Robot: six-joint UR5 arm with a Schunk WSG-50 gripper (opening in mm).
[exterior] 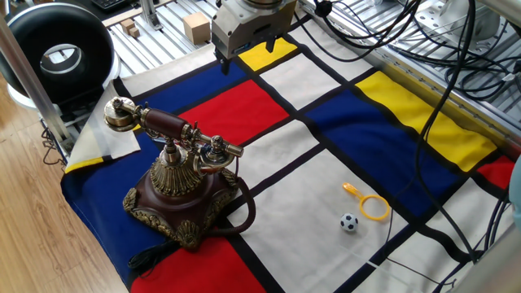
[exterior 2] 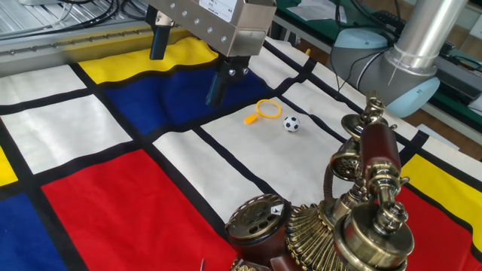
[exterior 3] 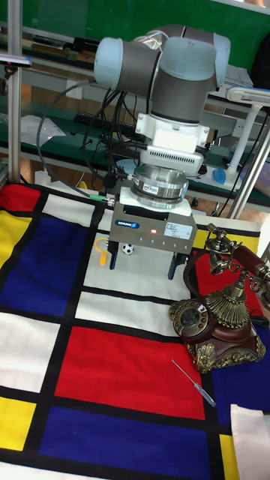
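My gripper (exterior: 248,59) (exterior 2: 185,80) (exterior 3: 142,268) hangs above the cloth, its two dark fingers wide apart and nothing between them. An ornate brown-and-brass telephone (exterior: 175,183) (exterior 2: 324,233) (exterior 3: 223,316) stands on the patterned cloth, its handset (exterior: 159,122) lying across the top. On a white patch are a small black-and-white ball (exterior: 348,222) (exterior 2: 291,123) and a yellow ring with a handle (exterior: 374,207) (exterior 2: 269,109), side by side. A screwdriver (exterior 3: 205,394) lies on the cloth close to the telephone, well apart from the gripper.
Black cables (exterior: 423,138) run down over the right side of the cloth in exterior view 1. A wooden block (exterior: 196,28) sits on the slatted metal surface behind. The cloth's red, blue and white patches away from the telephone are mostly bare.
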